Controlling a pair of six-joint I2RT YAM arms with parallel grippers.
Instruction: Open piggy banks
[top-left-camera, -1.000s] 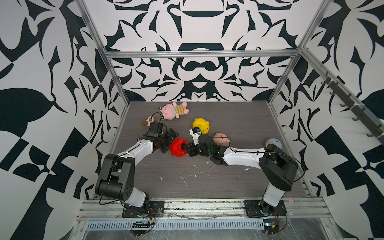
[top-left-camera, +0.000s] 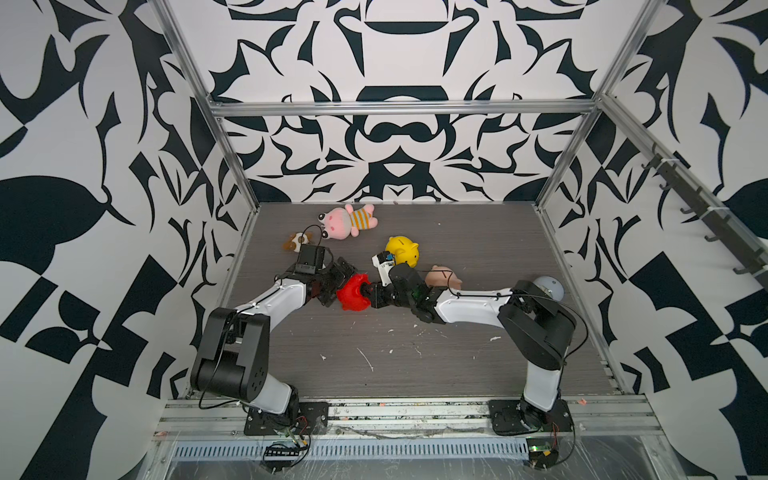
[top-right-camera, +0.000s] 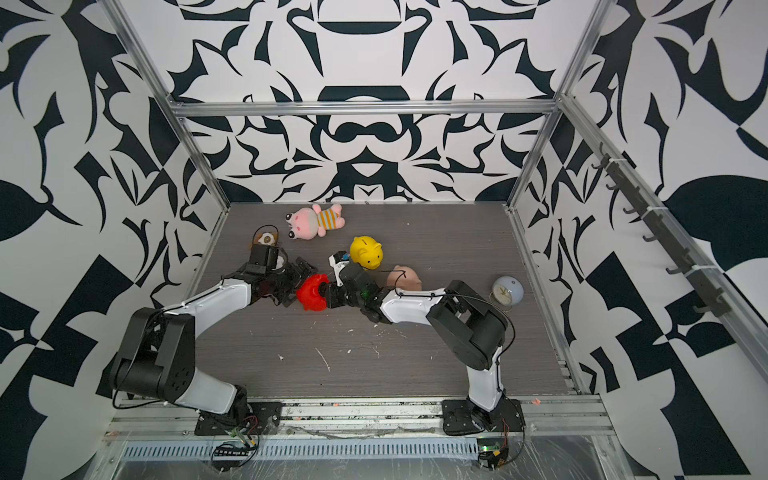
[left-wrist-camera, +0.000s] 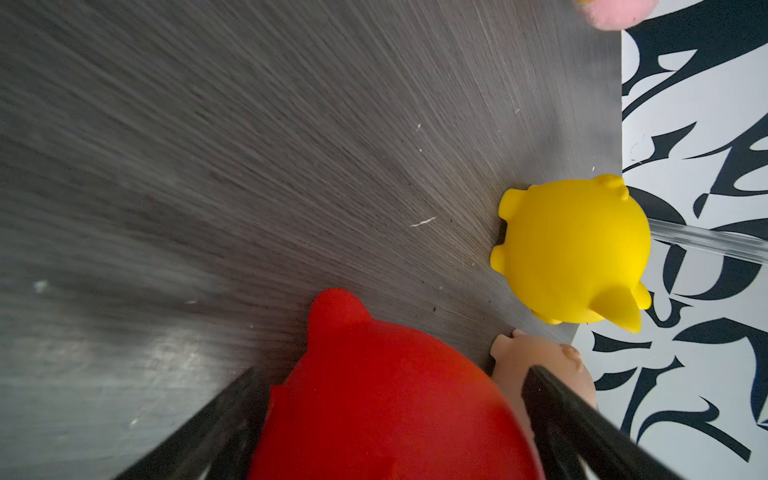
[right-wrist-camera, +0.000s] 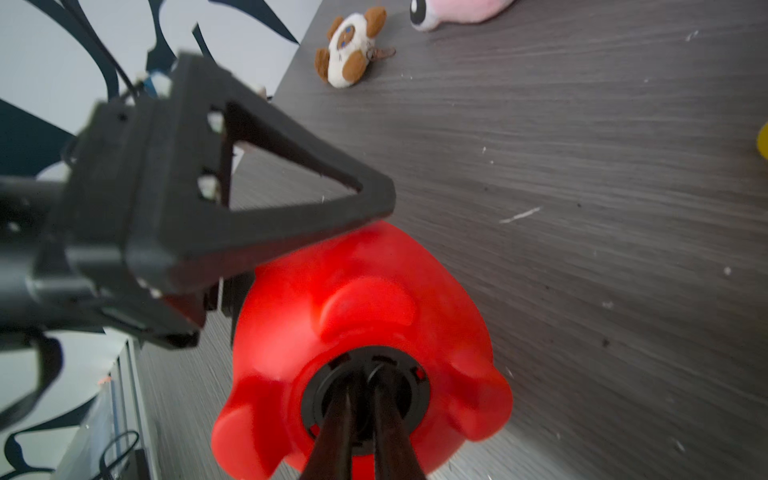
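Observation:
A red piggy bank (top-left-camera: 350, 294) lies on its side at the middle-left, its black round plug (right-wrist-camera: 366, 400) facing my right gripper. My right gripper is shut, with its fingertips at the plug's centre. My left gripper stands open at the red bank's other side, its dark fingers flanking the red body. A yellow piggy bank (top-left-camera: 402, 251) and a pale pink piggy bank (top-right-camera: 404, 277) sit behind and to the right, the pink one partly hidden by the right arm.
A pink striped plush toy (top-left-camera: 347, 221) and a brown-white plush toy (right-wrist-camera: 349, 49) lie at the back left. A grey ball (top-right-camera: 506, 290) sits at the right edge. The front of the table (top-left-camera: 416, 360) is clear.
My right arm and gripper have moved slightly left and up in the top left view, and the red piggy bank has shifted slightly left with them. The left arm looks unchanged.

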